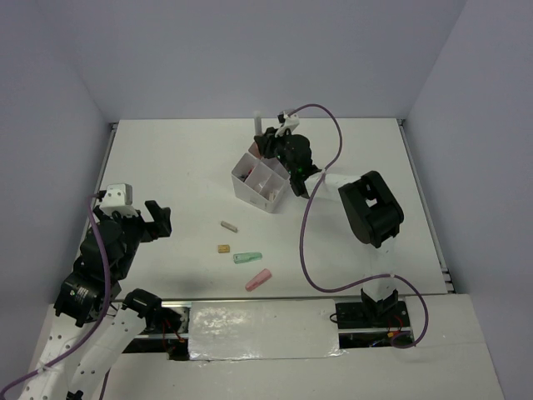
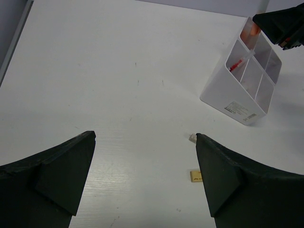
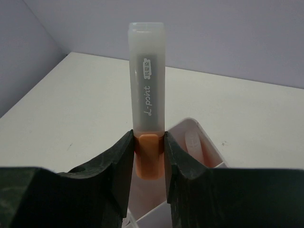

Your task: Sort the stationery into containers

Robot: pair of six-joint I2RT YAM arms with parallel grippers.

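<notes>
My right gripper is shut on an upright translucent case with an orange end, held over the back compartment of a white divided organizer (image 1: 254, 193), seen also in the left wrist view (image 2: 228, 97). That compartment has a pale item inside; a red item lies in another. My left gripper (image 1: 156, 218) stands open and empty over the table's left side. On the table lie a grey eraser-like piece (image 1: 229, 226), a yellow block (image 1: 223, 248), a green item (image 1: 247, 257) and a pink item (image 1: 258, 280).
The white table (image 1: 166, 167) is clear at left of the organizer and at the back. Walls rise behind and at both sides. A purple cable runs along each arm.
</notes>
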